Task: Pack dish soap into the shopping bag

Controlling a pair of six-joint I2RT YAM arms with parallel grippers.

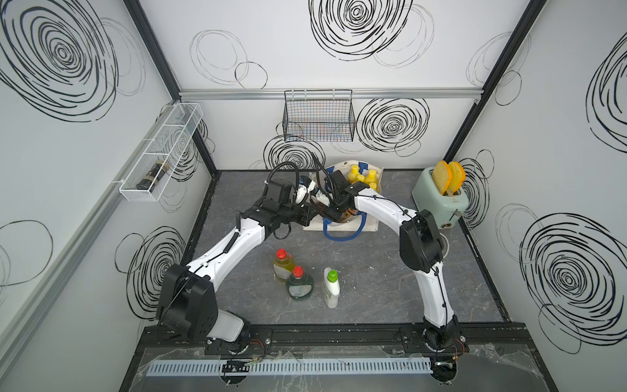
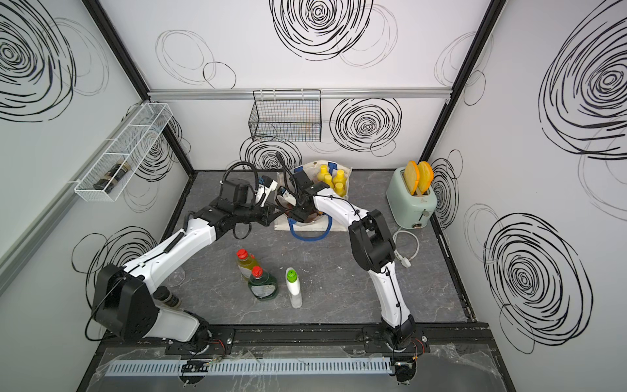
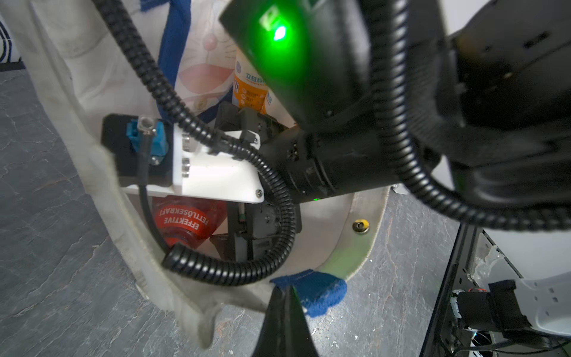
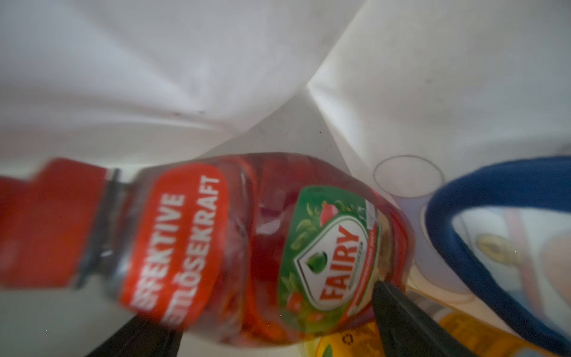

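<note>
The canvas shopping bag (image 1: 372,222) with blue handles stands at the back, yellow bottles inside. A red Fairy dish soap bottle (image 4: 267,250) lies on its side in it, filling the right wrist view. My right gripper is down in the bag with its open fingers either side of the bottle, which is close before it. My left gripper is shut at the bag's left rim, nothing seen between its fingers. A yellow soap bottle (image 1: 282,266), a dark green one (image 1: 299,286) and a white bottle with green cap (image 1: 330,294) stand in front.
A mint toaster (image 1: 434,205) with orange slices is at the back right. A black wire basket (image 1: 318,124) hangs on the back wall, a white rack (image 1: 140,188) on the left wall. The table's front right is clear.
</note>
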